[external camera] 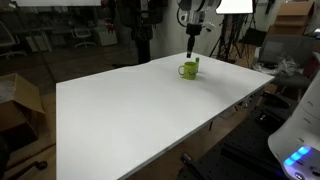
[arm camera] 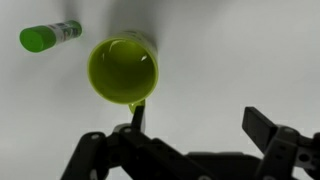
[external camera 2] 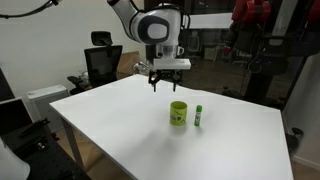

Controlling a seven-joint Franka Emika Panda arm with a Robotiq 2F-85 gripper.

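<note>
The yellow-green mug [external camera 2: 178,113] stands upright on the white table, its open top facing my camera in the wrist view. In that view the mug [arm camera: 123,70] lies up and left of the gap between my fingers, its handle toward the left finger. My gripper is open, the two dark fingers wide apart with only bare table between them. Exterior view 2 has the gripper [external camera 2: 168,88] hanging above the table, apart from the mug. A small green-capped tube [external camera 2: 198,116] stands beside the mug.
Most of the white table [external camera: 120,110] is bare, with wide free room away from the mug and tube. In exterior view 1 the table's front edge [external camera: 185,138] shows. Shelves, boxes and a tripod stand beyond the table.
</note>
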